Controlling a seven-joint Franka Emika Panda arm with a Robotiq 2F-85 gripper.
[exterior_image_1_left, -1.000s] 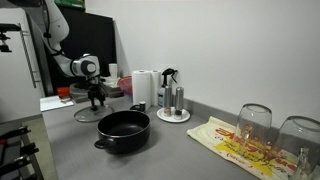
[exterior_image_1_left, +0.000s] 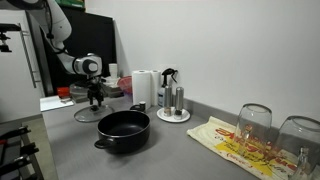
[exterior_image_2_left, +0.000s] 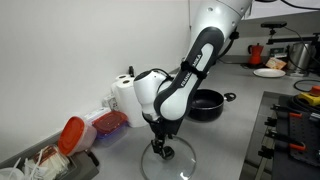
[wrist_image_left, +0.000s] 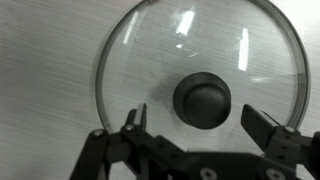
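A clear glass lid with a dark rim (wrist_image_left: 101, 85) lies flat on the grey table, its round black knob (wrist_image_left: 202, 100) facing up. In the wrist view my gripper is open, with the knob showing between and just ahead of its two fingers. Exterior view 2 has the arm reaching down over the lid (exterior_image_2_left: 185, 172), the fingers close to the knob (exterior_image_2_left: 166, 152). A black two-handled pot (exterior_image_1_left: 123, 131) stands uncovered on the table, apart from the lid.
Paper towel rolls (exterior_image_1_left: 142, 86) and a white plate (exterior_image_1_left: 173, 115) with bottles stand along the wall. Glass jars (exterior_image_1_left: 254, 123) and a patterned cloth (exterior_image_1_left: 222, 138) are at the right. A red bowl (exterior_image_2_left: 77, 134) and other dishes lie beyond the lid. Bare table (exterior_image_1_left: 180, 155) surrounds the pot.
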